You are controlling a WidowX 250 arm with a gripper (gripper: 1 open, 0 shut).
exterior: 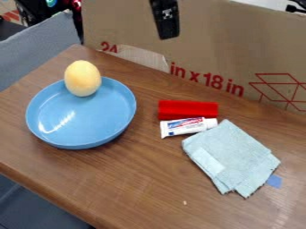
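The black gripper [165, 20] hangs at the top centre, mostly cut off by the frame edge, so whether it is open or shut cannot be seen. Below it on the wooden table lie a red block [188, 109] and a white toothpaste tube [188, 126] just in front of it. To their left is a blue plate [74, 121], with a pale yellow egg-shaped object [82, 77] at its back rim. A folded light cloth [227, 156] lies to the right.
A cardboard box [233, 54] stands along the back, and a grey padded surface [34, 54] is at the left. The front middle of the table [138, 188] is clear.
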